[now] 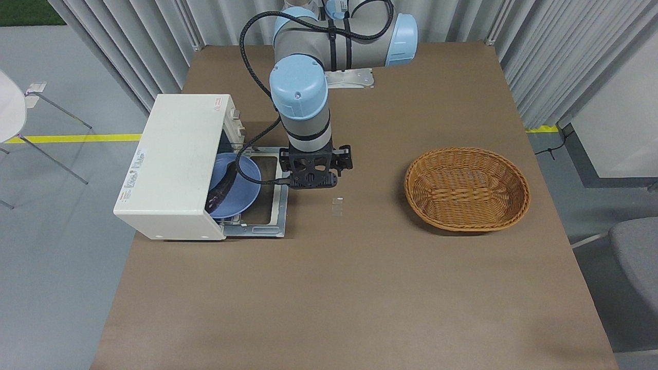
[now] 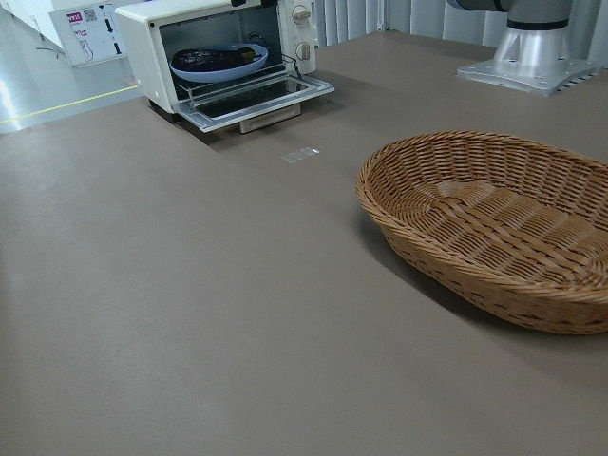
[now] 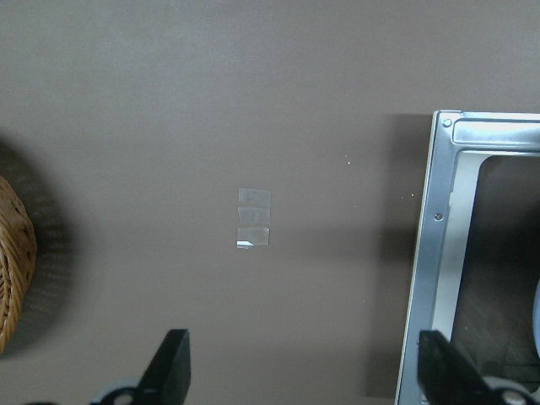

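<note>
My gripper hangs over the table beside the lowered glass door (image 3: 445,219) of a white toaster oven (image 1: 163,160), its two black fingers wide apart with nothing between them. In the oven's opening a blue plate (image 1: 243,194) holds a long, dark, glossy object (image 2: 204,60), which looks like an eggplant. A woven oval basket (image 1: 467,188) stands to the right of the oven in the front view; its rim shows at the left edge of the wrist view.
The brown table (image 1: 358,296) is clear in front of the oven and basket. Small clear tape strips (image 3: 253,218) lie between them. The robot's base (image 2: 532,71) stands at the back.
</note>
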